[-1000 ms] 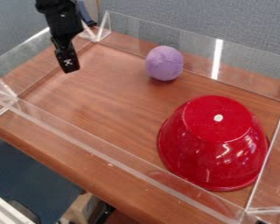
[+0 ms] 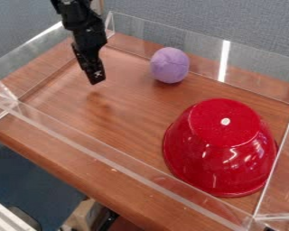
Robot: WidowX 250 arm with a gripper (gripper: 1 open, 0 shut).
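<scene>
The black gripper (image 2: 94,72) hangs above the left rear part of the wooden table, fingers pointing down, with nothing visible between them; whether it is open or shut is unclear. To its right sits a purple ball (image 2: 170,65). A large red upturned bowl (image 2: 217,153) rests at the front right.
Clear plastic walls (image 2: 237,56) surround the wooden tabletop (image 2: 125,122), whose middle and left are bare. A dark blue floor lies beyond the table's front left edge.
The gripper has moved to the right and slightly down, toward the purple ball's side of the table. The ball and bowl stay where they were.
</scene>
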